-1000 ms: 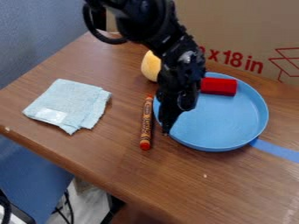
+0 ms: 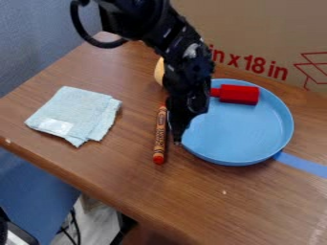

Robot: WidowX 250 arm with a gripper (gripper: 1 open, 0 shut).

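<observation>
My black gripper [image 2: 181, 122] points down at the left rim of a blue plate [image 2: 243, 139], just right of an orange marker [image 2: 161, 134] with a red end that lies on the wooden table. A red object [image 2: 238, 94] rests on the back of the plate, partly behind the arm. A yellow object [image 2: 160, 73] is mostly hidden behind the arm. The fingertips are dark and small, so I cannot tell how they stand.
A folded pale blue cloth [image 2: 73, 115] lies on the left of the table [image 2: 115, 182]. A cardboard box [image 2: 262, 33] stands behind. Blue tape runs right from the plate. The front of the table is clear.
The arm has shifted slightly left and up over the last second, uncovering more of the red object and covering more of the yellow one. The other objects look unmoved.
</observation>
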